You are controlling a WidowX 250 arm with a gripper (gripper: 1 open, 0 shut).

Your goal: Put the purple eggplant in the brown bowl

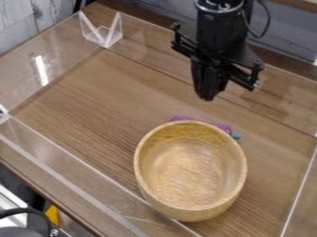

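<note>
The purple eggplant [220, 126] lies on the table just behind the far rim of the bowl, its green-blue end pointing right. Part of it is close to the rim or hidden by it; whether they touch I cannot tell. The bowl [145, 165], yellowish-tan and round, stands empty at lower centre. My black gripper [225, 89] hangs from the upper right, above and behind the eggplant, and apart from it. Its fingers are dark and merge with the body, so their spacing is unclear. I see nothing held in it.
A clear, angular plastic piece [102, 30] stands at the far left of the wooden table [93, 106]. Black cables and a dark part [22, 220] fill the lower left corner. Left and right of the bowl the tabletop is bare.
</note>
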